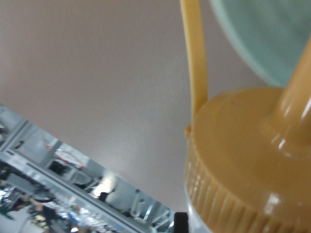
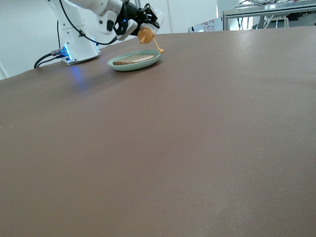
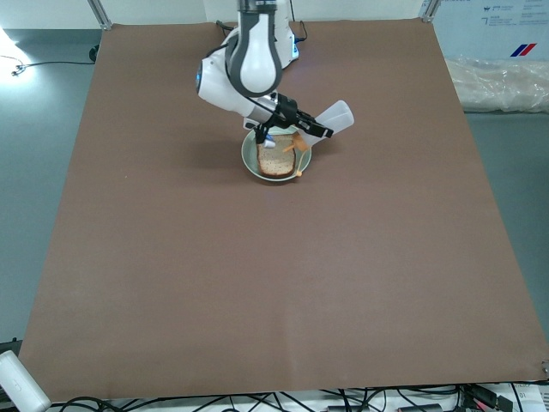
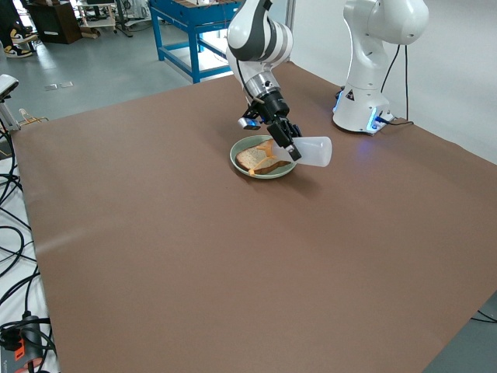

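A translucent squeeze bottle (image 3: 334, 118) with an orange cap (image 2: 145, 35) is held by my gripper (image 4: 289, 144), shut on it and tilted with the nozzle low over a slice of bread (image 3: 275, 160) on a pale green plate (image 3: 250, 160). In the wrist view the ribbed cap (image 1: 238, 160) and its loose strap (image 1: 197, 58) fill the right side, and a corner of the plate shows behind; my fingers are mostly hidden there.
The brown table (image 3: 283, 283) is bare around the plate. The arm's white base (image 4: 361, 109) stands at the back edge with cables. Cables and devices (image 4: 23, 342) lie beyond the edge opposite it.
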